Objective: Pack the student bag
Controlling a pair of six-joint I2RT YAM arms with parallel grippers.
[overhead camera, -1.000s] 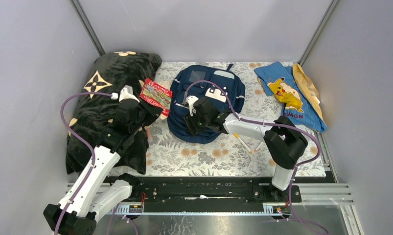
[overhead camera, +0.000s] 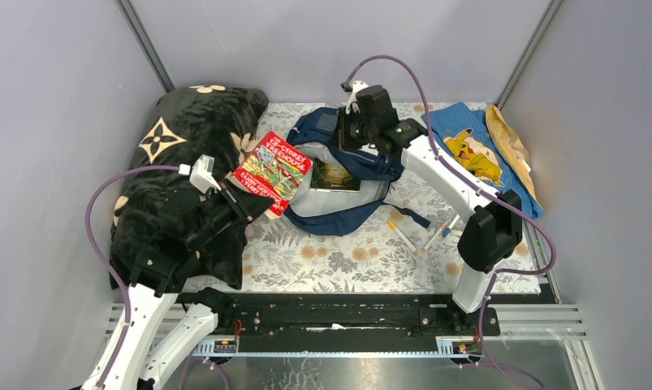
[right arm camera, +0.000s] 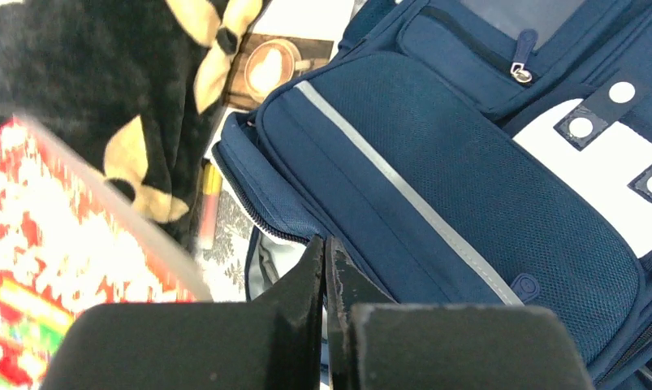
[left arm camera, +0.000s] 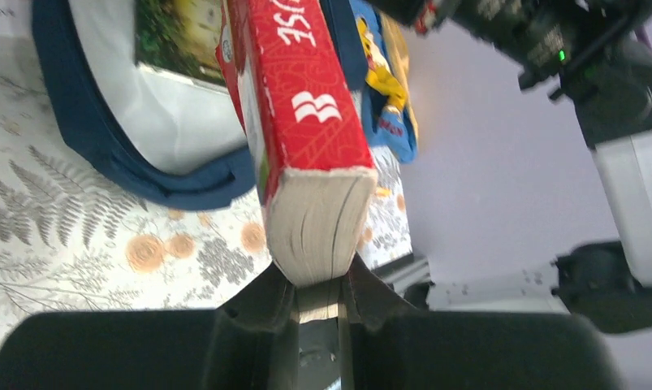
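My left gripper is shut on one end of a thick red book (overhead camera: 272, 174), holding it over the left side of the navy backpack (overhead camera: 326, 223). In the right wrist view, my right gripper is shut on the edge of the backpack's front flap (right arm camera: 420, 195), beside its zip. That flap is lifted and folded back in the top view, baring the pale lining. A dark green-and-yellow book (overhead camera: 335, 176) lies inside the bag. In the left wrist view, the red book hides part of the bag.
A black plush cushion (overhead camera: 172, 179) fills the left side. The blue Pikachu case (overhead camera: 485, 158) lies at the right. Several pens, one a yellow-capped marker (overhead camera: 403, 236), rest front right. The tabletop (overhead camera: 330, 268) in front of the bag is clear but for the pens and the bag's strap toward the right.
My right gripper has closed on the flap's edge and carried it up and toward the back, so the bag now gapes. The red book has shifted slightly toward the front.
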